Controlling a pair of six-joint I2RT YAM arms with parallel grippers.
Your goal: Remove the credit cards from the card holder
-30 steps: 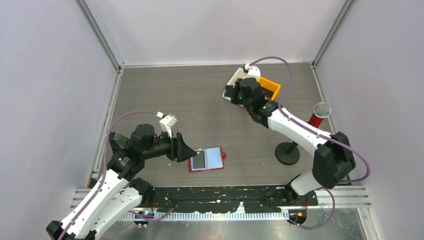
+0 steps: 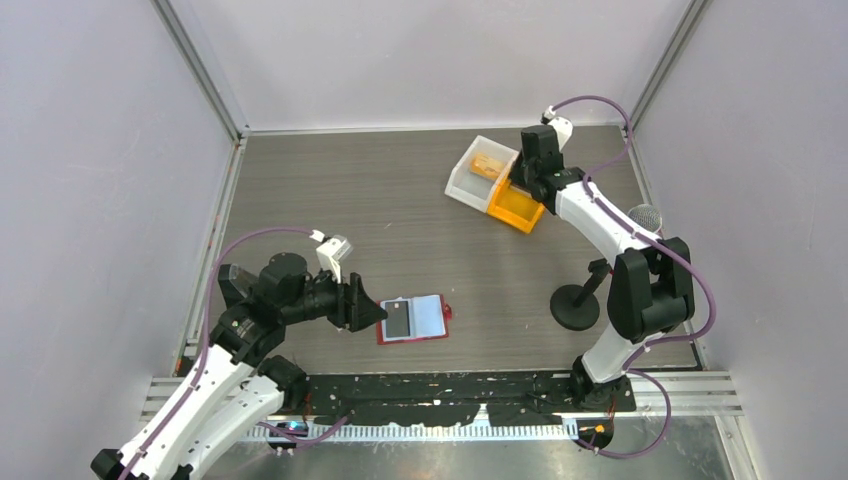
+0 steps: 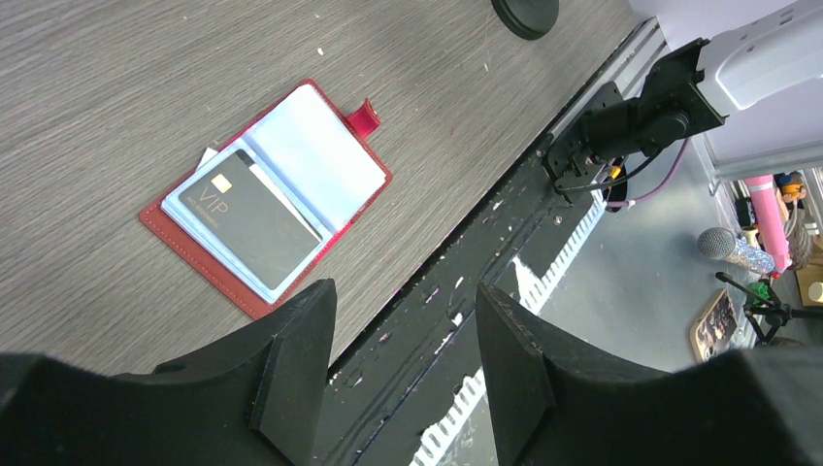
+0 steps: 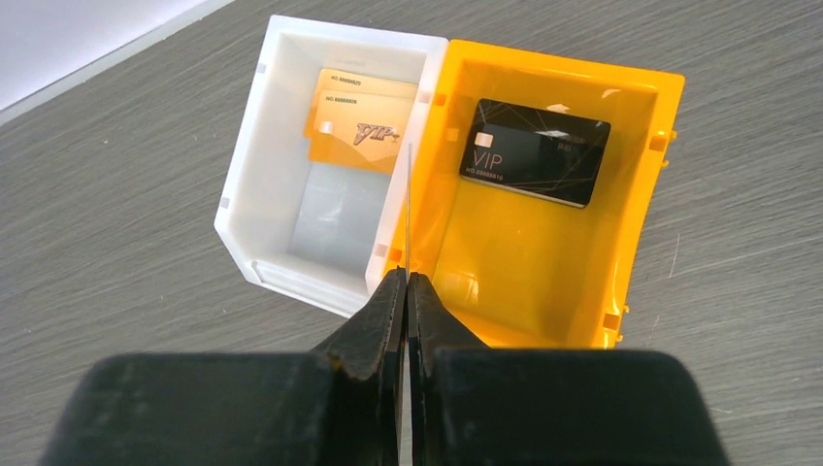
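On the table at front centre lies the open red card holder (image 2: 445, 330), a dark VIP card (image 3: 250, 217) showing in its left half. A thin pale edge, seemingly another card, peeks out beside it. My left gripper (image 2: 367, 306) hovers just left of the holder, its fingers (image 3: 299, 364) apart and empty. Over the bins at the back, my right gripper is shut on a thin card (image 4: 409, 209) seen edge-on, so its face is hidden. Gold cards (image 4: 361, 126) lie in the white bin (image 4: 254, 175); a black VIP card (image 4: 534, 150) lies in the yellow bin (image 4: 636, 223).
A microphone (image 2: 645, 217) on a black round-based stand (image 2: 575, 307) stands near the right arm. Bare wood table (image 2: 330, 200) stretches across the middle and back left.
My right gripper has moved rightward and slightly back, from over the white bin towards the yellow one. The left gripper has shifted only slightly. The card holder has not moved.
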